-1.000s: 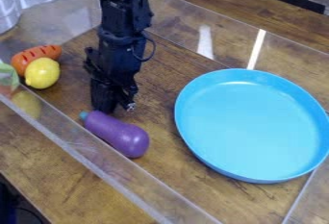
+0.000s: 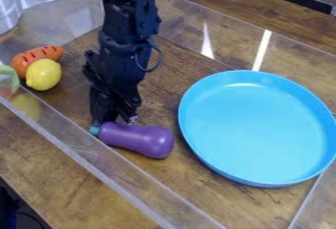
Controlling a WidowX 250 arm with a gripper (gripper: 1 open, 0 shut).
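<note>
My black gripper (image 2: 108, 106) reaches down to the table just behind the purple eggplant (image 2: 140, 139), at the eggplant's stem end; its fingertips are dark and partly hidden, and nothing shows clearly between them. The eggplant lies on its side on the wooden table (image 2: 144, 189), left of a large blue plate (image 2: 254, 125).
An orange ridged toy (image 2: 35, 56), a yellow lemon-like object (image 2: 42, 75) and a pale green item (image 2: 6, 80) sit at the left. Clear walls border the left and front. Bare wood lies at the back right.
The eggplant has shifted toward the right, lying more level. My gripper has moved slightly down toward its stem end.
</note>
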